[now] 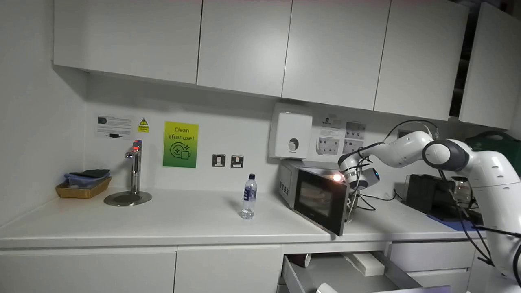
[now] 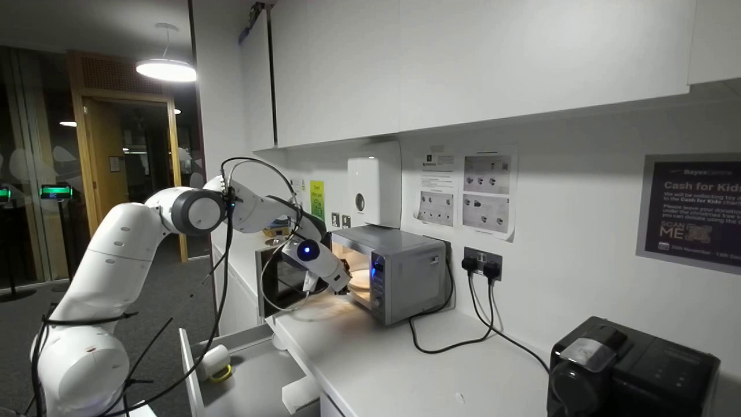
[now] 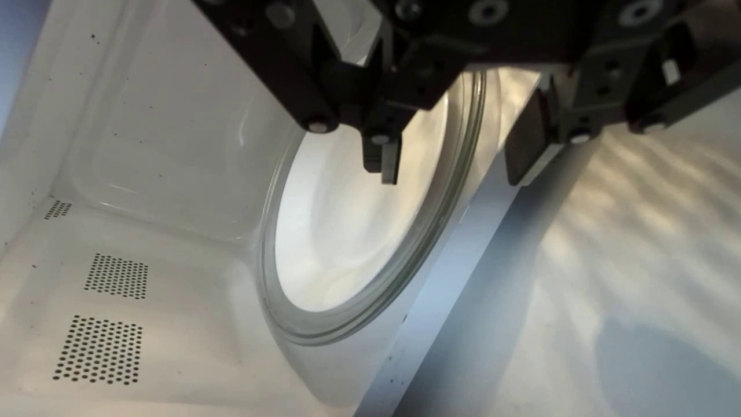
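A white plate (image 3: 333,229) lies on the glass turntable (image 3: 316,326) inside the lit microwave (image 2: 413,278), whose door (image 1: 320,200) stands open. In the wrist view, my gripper is open, its two fingers apart and nothing held between them. The left finger (image 3: 390,163) appears over the plate, while the right finger (image 3: 528,149) appears over the microwave's front edge. How far they are above these surfaces I cannot tell. Exterior view 2 has the gripper (image 2: 344,280) at the microwave's opening, beside the plate (image 2: 359,280). The open door hides it in exterior view 1.
An open drawer (image 1: 337,280) below the counter holds mugs and a white box (image 1: 367,264). A water bottle (image 1: 249,197) stands left of the microwave. A black coffee machine (image 2: 632,368) is at the right in exterior view 2. Bare counter (image 2: 417,375) lies between them.
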